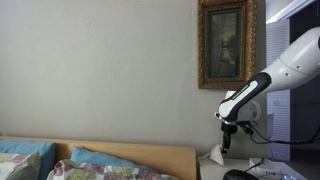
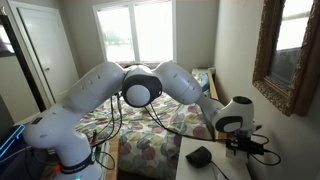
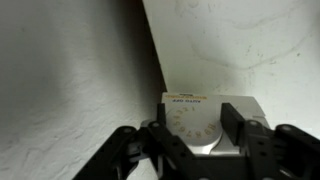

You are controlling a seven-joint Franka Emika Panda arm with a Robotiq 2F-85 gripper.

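Note:
In the wrist view, a white container (image 3: pixel 195 126) with a round pale top and orange and black print sits between the two dark fingers of my gripper. The gripper is shut on it. From exterior view 1, the gripper (image 1: pixel 226 148) points down above a white surface by the wall, and a small white shape (image 1: pixel 216 154) shows close to its tips. In exterior view 2 the gripper (image 2: pixel 250 150) hangs at the table's wall side; what it holds is hard to make out there.
A dark object (image 2: pixel 198 157) lies on the white table (image 2: pixel 188 146), with a cable nearby. The wall (image 3: pixel 40 90) is close beside the gripper. Above hangs a framed picture (image 1: pixel 227 45). A bed with a wooden headboard (image 1: pixel 150 156) stands to the left.

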